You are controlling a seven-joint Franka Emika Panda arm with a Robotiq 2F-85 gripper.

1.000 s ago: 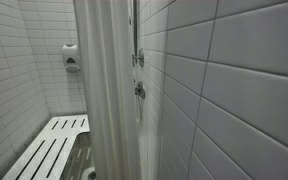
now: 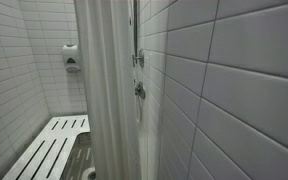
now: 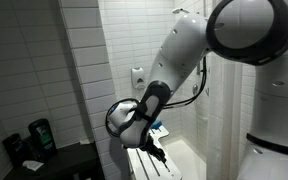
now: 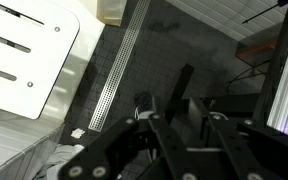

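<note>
In the wrist view, my gripper reaches up from the bottom edge, dark against a dark floor. Its fingers stand close together, and the shadow hides what may sit between them. A slim dark bar (image 4: 181,88) shows just beyond the fingertips; whether it is held or lies below cannot be told. The white slotted bench (image 4: 39,50) lies to the left of the gripper. From the second exterior view, the arm (image 3: 131,122) bends down in front of the same bench (image 3: 149,165), and its gripper end is small and dark there.
A pale curtain (image 2: 109,90) hangs beside the tiled wall (image 2: 234,80). The soap dispenser (image 2: 71,58) is on the back wall, and a shower valve (image 2: 139,90) is on the side wall. A metal drain strip (image 4: 119,70) crosses the floor. Dark cases (image 3: 39,145) stand at left.
</note>
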